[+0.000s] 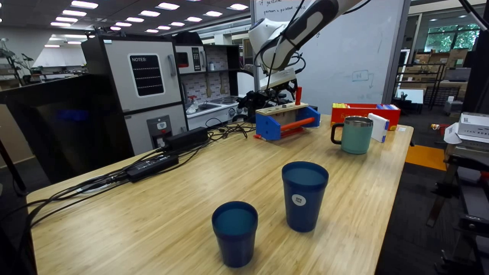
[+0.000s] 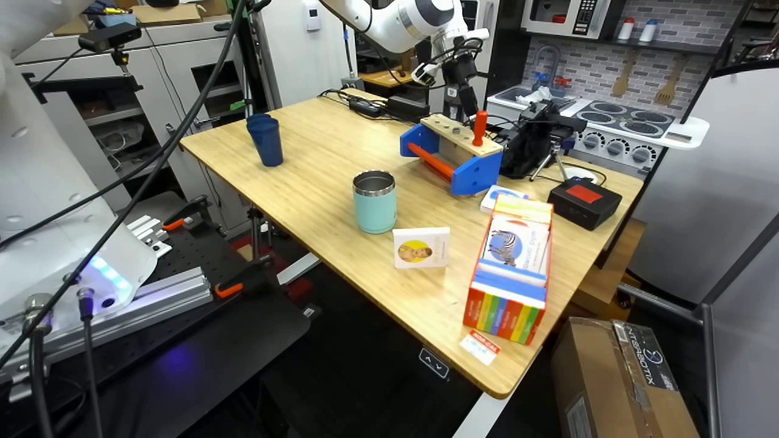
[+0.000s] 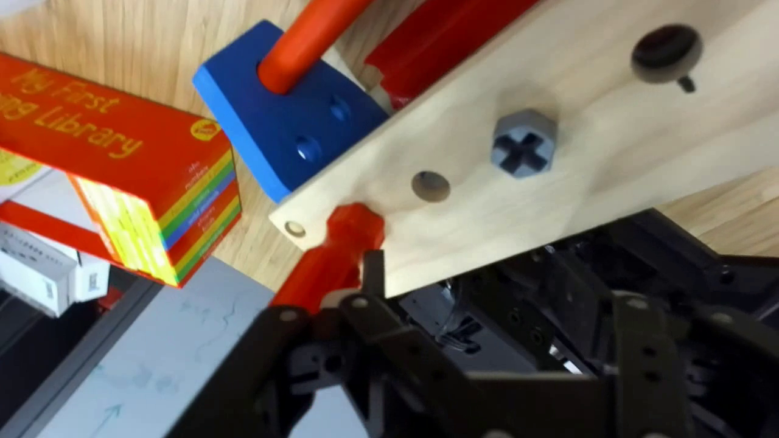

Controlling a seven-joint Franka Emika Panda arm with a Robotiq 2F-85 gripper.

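In the wrist view my gripper has its dark fingers spread apart, with no object clearly held between them. The left finger is right beside the red screwdriver handle, which appears outside the gap. That handle stands at one end of the toy workbench, a wooden top on blue ends with a red bar. A grey bolt head sits in the wooden top. Exterior view 1 shows the tilted hand behind the bench, its fingertips hidden. From exterior view 2, the hand is over the bench's far side.
A teal mug, a small white book and a red book box stand on the right. Two navy cups stand in front. Cables and black adapters line the left edge. Mid-table is clear.
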